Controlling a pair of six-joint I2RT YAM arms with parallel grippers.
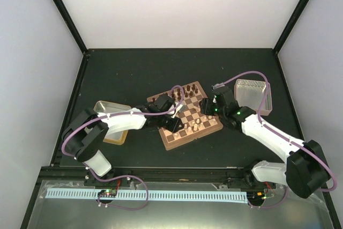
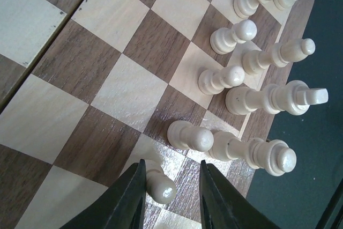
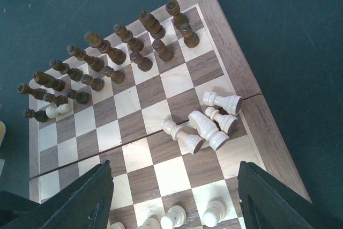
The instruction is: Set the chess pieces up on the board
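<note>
My left gripper stands open low over the white side of the board. A white pawn (image 2: 161, 187) stands upright on its square, close beside the left finger. Past the fingers stand a white queen (image 2: 276, 158), a white king (image 2: 292, 98), a white bishop (image 2: 289, 51) and several white pawns (image 2: 221, 79). Above the other side my right gripper is open and empty. Between its fingers and farther off lie four white pieces on their sides, among them a knight (image 3: 208, 129), a rook (image 3: 222, 102) and a bishop (image 3: 183, 136).
Dark pieces (image 3: 104, 49) stand in rows along the far edge of the chessboard (image 3: 225, 41). A white pawn (image 3: 58, 110) lies among them. A tray (image 1: 116, 137) sits left, a bin (image 1: 253, 97) right. Several middle squares are bare.
</note>
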